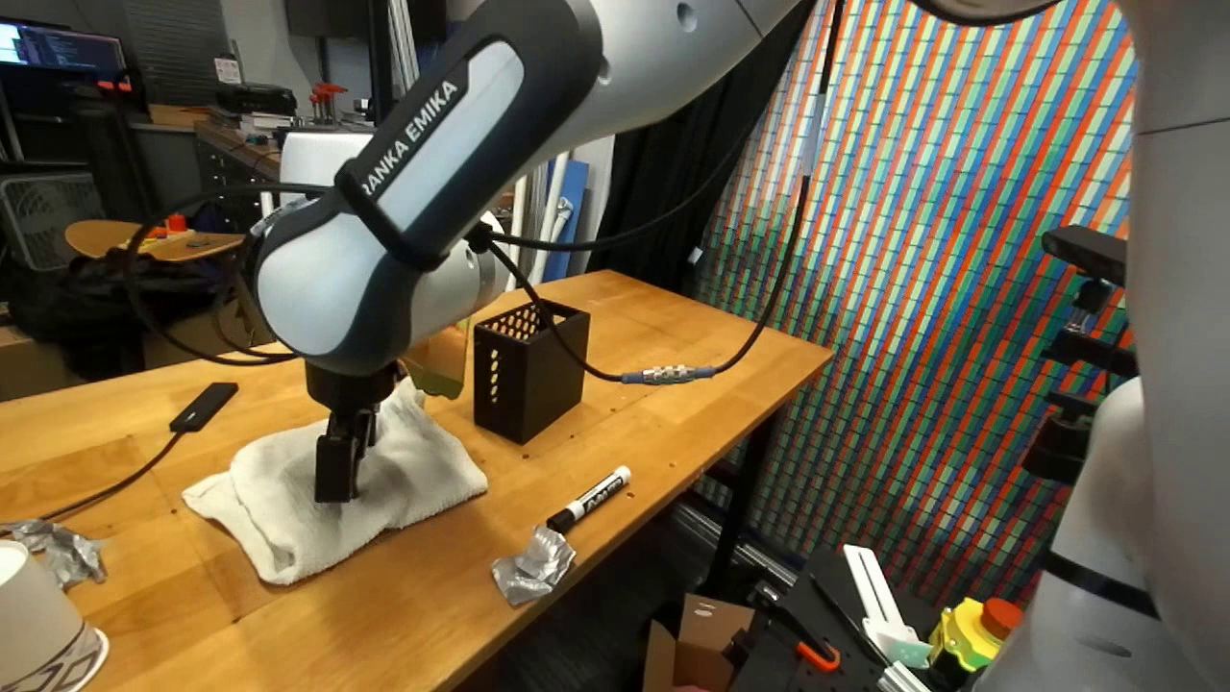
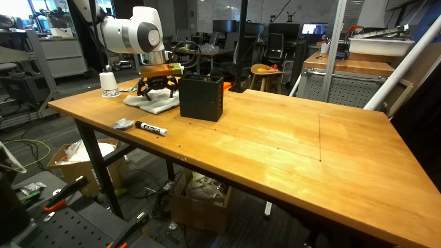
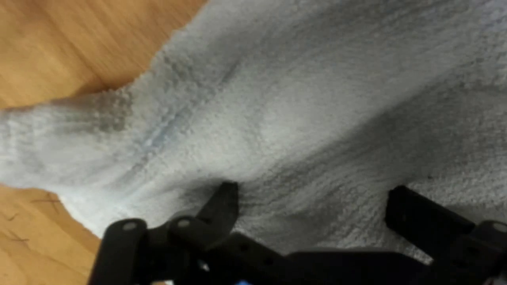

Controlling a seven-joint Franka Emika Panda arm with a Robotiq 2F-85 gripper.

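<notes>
A folded white towel (image 1: 409,490) lies on the wooden table, slightly rumpled. My gripper (image 1: 343,471) points down onto its middle, and its fingers press against the cloth. In the wrist view the towel (image 3: 294,109) fills most of the picture. There my gripper stands open, its two dark fingertips wide apart with towel surface between them. From the other side, the gripper (image 2: 157,93) is seen over the towel (image 2: 155,105), close behind the black box.
A black perforated box (image 1: 530,371) stands right beside the towel. A marker (image 1: 590,498) and crumpled foil (image 1: 532,565) lie near the table edge. A paper cup (image 2: 109,84) stands at the far end. The table's other half (image 2: 330,165) is bare.
</notes>
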